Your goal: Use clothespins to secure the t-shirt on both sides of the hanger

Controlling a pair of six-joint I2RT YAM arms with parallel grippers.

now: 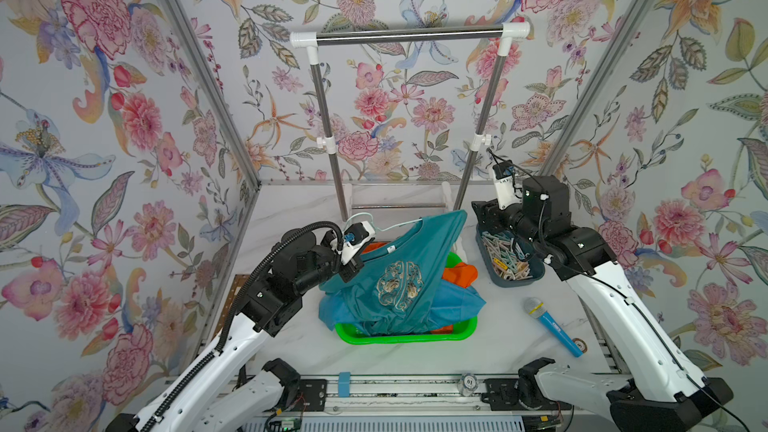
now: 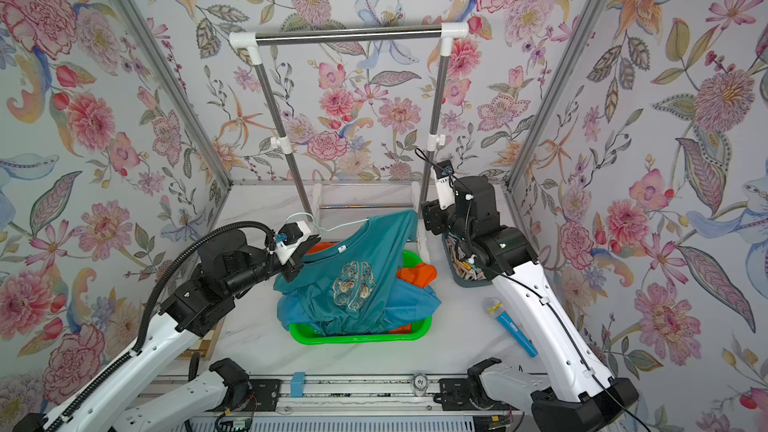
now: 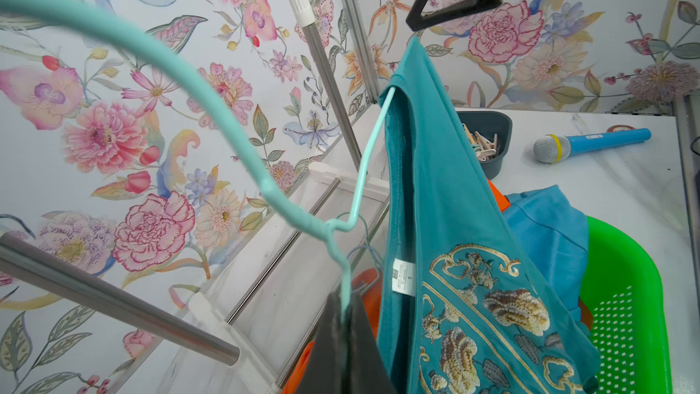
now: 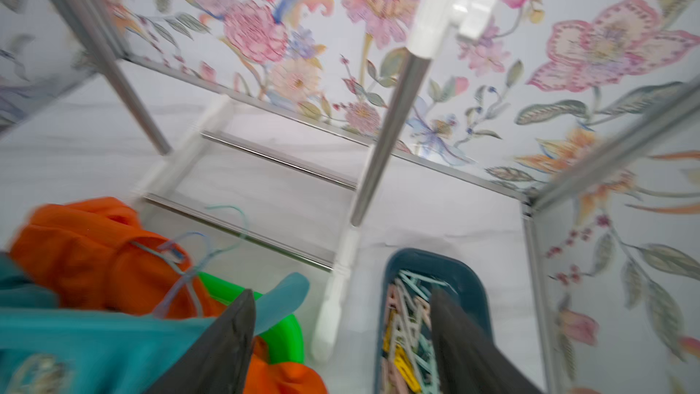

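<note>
A teal t-shirt [image 1: 400, 288] with a gold embroidered pattern hangs on a pale mint hanger [image 3: 364, 175] over a green tub [image 1: 408, 337]. My left gripper [image 1: 356, 244] is shut on the hanger near its neck, raised at the shirt's left. My right gripper is open above the shirt's raised right shoulder, beside the dark bin [image 1: 504, 268] of clothespins, with nothing seen between its fingers.
A metal rack [image 1: 416, 34] stands behind. Orange and blue garments [image 1: 460, 276] fill the tub under the shirt. A blue microphone [image 1: 560, 332] lies at the right. Bare table shows around the tub.
</note>
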